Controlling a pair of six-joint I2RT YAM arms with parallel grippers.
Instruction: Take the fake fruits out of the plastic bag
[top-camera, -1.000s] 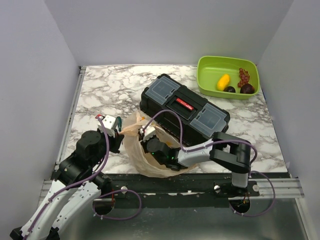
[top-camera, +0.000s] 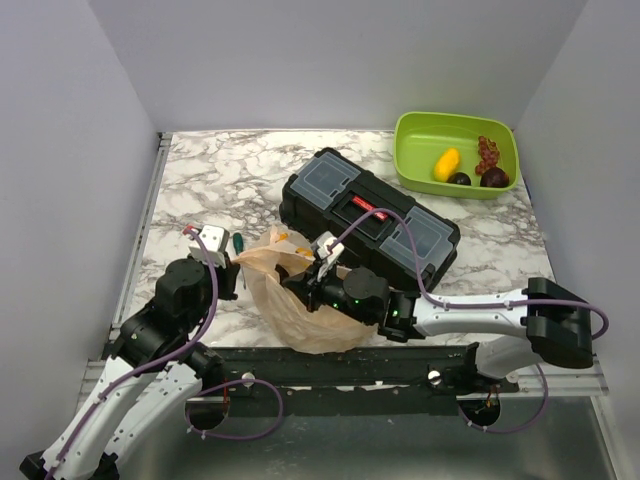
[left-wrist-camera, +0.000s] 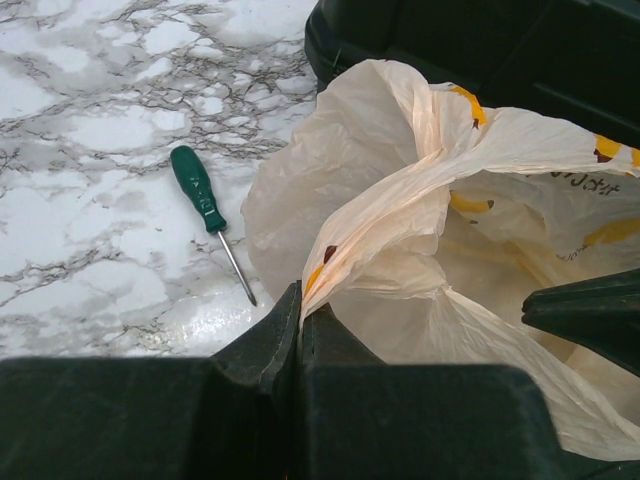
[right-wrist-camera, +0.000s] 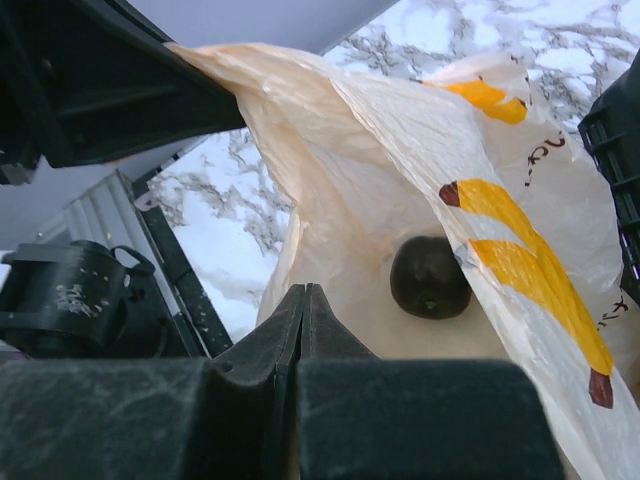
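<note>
The pale plastic bag stands with its mouth up in front of the toolbox. My left gripper is shut on a pinched fold of the bag's rim, holding the mouth open. Inside the bag lies a dark round fruit, beyond the tips of my right gripper. That gripper is shut at the bag's mouth, nothing visible between its fingers. In the left wrist view its dark fingertips show at the right. Taken-out fruits are in the green basin: a yellow fruit, grapes and two dark fruits.
A black toolbox sits right behind the bag. The green basin stands at the back right. Near the left gripper lies a green-handled screwdriver. Bare marble table shows at the back left.
My right arm has shifted right and its wrist looks raised, while its fingertips remain around the bag's mouth. The left gripper moved only slightly. The basin's contents look the same.
</note>
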